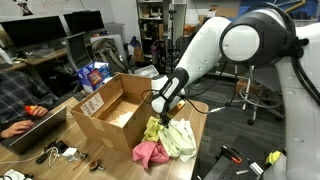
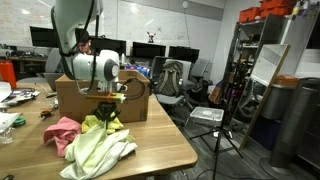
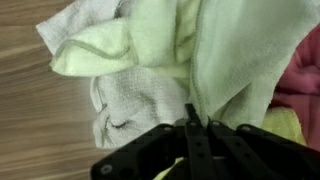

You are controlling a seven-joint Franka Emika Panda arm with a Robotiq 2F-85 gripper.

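A pale green-white cloth lies crumpled near the table's front edge. In the wrist view its folds draw together to a narrow ridge at the fingertips of my gripper, which is shut on that ridge. Exterior view 2 has the same cloth spread below and in front of the gripper. A yellow cloth is bunched beside it, and a pink cloth lies to its left. The exact pinch is too small to make out from outside.
An open cardboard box stands just behind the cloths. Cables and small tools are scattered on the left of the table. In exterior view 2 the wooden tabletop is bare to the right.
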